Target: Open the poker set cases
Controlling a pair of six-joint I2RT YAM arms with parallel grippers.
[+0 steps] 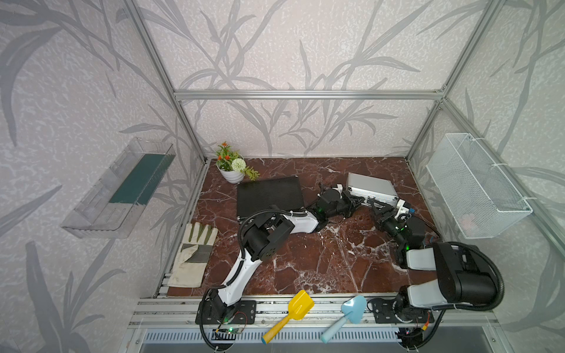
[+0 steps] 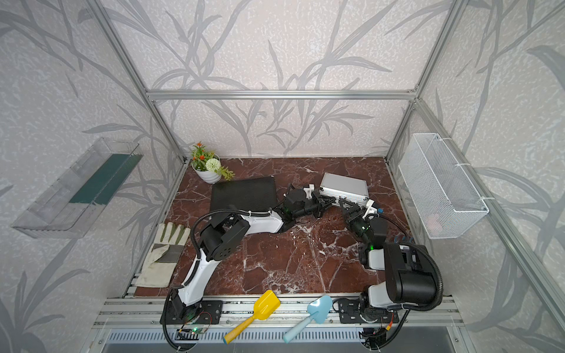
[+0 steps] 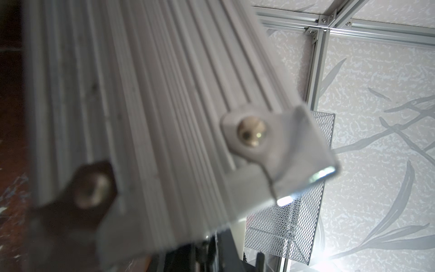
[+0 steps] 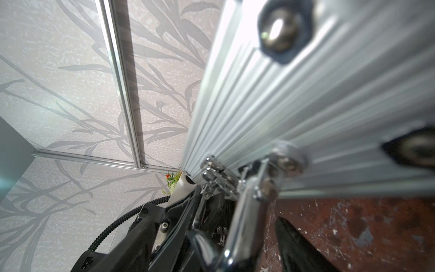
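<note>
A silver aluminium case (image 1: 372, 183) lies at the back right of the table. My left gripper (image 1: 357, 201) is at its front-left; the case's ribbed side and corner fittings (image 3: 251, 131) fill the left wrist view, hiding most of that gripper's fingers. My right gripper (image 2: 344, 203) is at the case's front. In the right wrist view a latch (image 4: 247, 204) on the ribbed front shows sharply tilted outward between blurred dark fingers, which stand apart. Whether they touch the latch is unclear.
A black flat case or mat (image 1: 264, 191) lies left of centre, a flower pot (image 1: 233, 173) behind it. Gloves (image 1: 191, 259) lie front left, scoops (image 1: 300, 306) on the front rail. A white wire basket (image 1: 470, 188) hangs at right. The front middle of the table is fairly clear.
</note>
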